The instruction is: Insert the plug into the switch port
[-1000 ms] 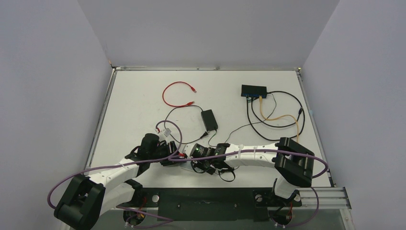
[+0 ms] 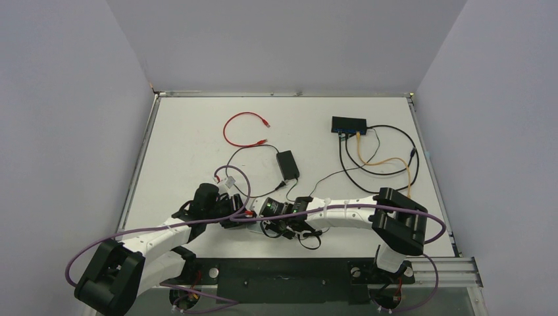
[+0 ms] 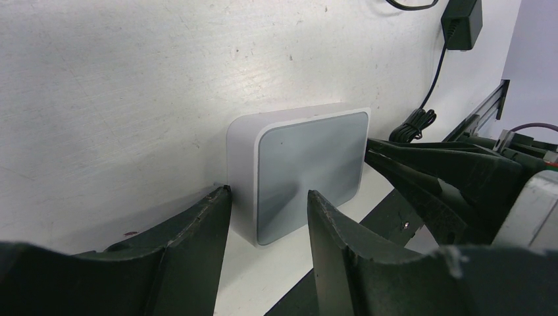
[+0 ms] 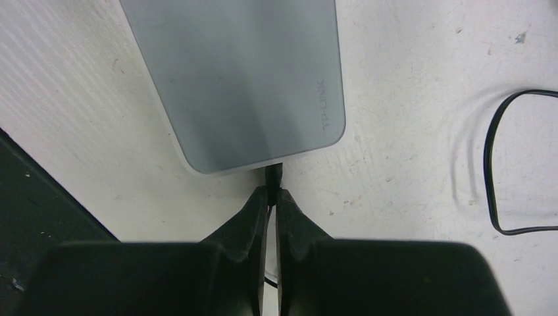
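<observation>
The switch is a grey-topped white box, tilted up off the table near its front edge; TP-LINK lettering shows on it in the right wrist view. My left gripper stands part open over it, one finger point(image 3: 220, 204) by its near side and the other in front of its top, with a gap between. At the switch's other end, my right gripper is shut on the black plug point(image 4: 274, 174), whose front end meets the box's edge. A thin black cable point(image 4: 270, 282) trails behind the plug. The port itself is hidden, so its depth of entry cannot be told.
A black power adapter point(image 2: 287, 164) and a red cable point(image 2: 225, 130) lie farther back. At the back right stands a black box point(image 2: 349, 125) with cables attached. Purple tubing point(image 2: 342, 207) runs over both arms. Bare table lies at the back left.
The right arm has shifted slightly left, toward the switch. No motion of the left arm is visible in the top view.
</observation>
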